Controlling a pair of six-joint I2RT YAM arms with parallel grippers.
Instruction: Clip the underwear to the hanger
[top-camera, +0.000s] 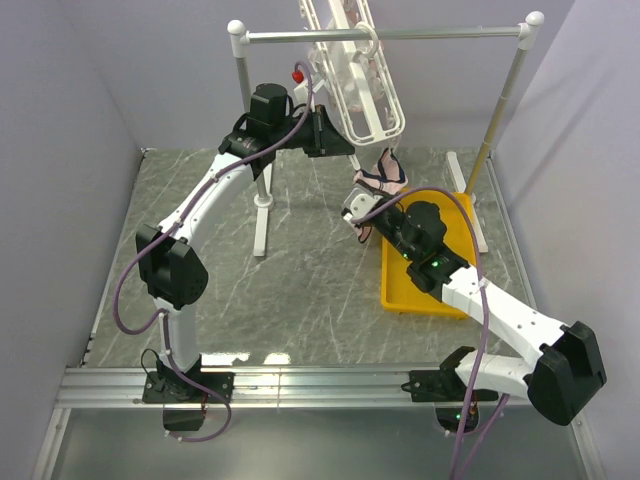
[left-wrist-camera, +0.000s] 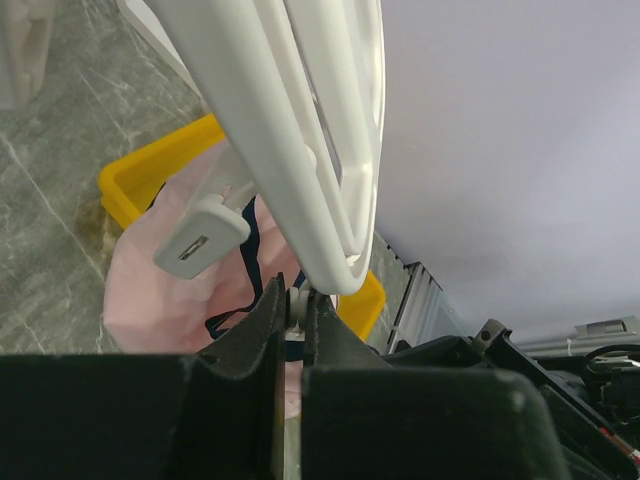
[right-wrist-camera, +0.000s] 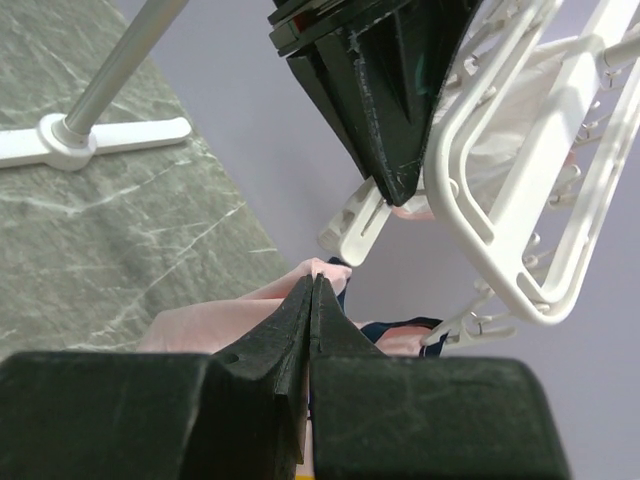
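A white plastic clip hanger (top-camera: 370, 110) hangs from the metal rack. My left gripper (top-camera: 345, 148) is shut on a small white piece at the hanger's lower corner; a clip (left-wrist-camera: 200, 235) sits beside it. The pink and navy underwear (top-camera: 385, 170) lies below, behind that clip in the left wrist view. My right gripper is shut at the pink fabric (right-wrist-camera: 200, 328); the fabric shows around its tips, and whether any is between them is hard to tell.
A yellow bin (top-camera: 420, 295) sits on the marble floor (top-camera: 240, 300) under the right arm. Rack posts (top-camera: 500, 100) and feet stand at either side. The floor at left is clear.
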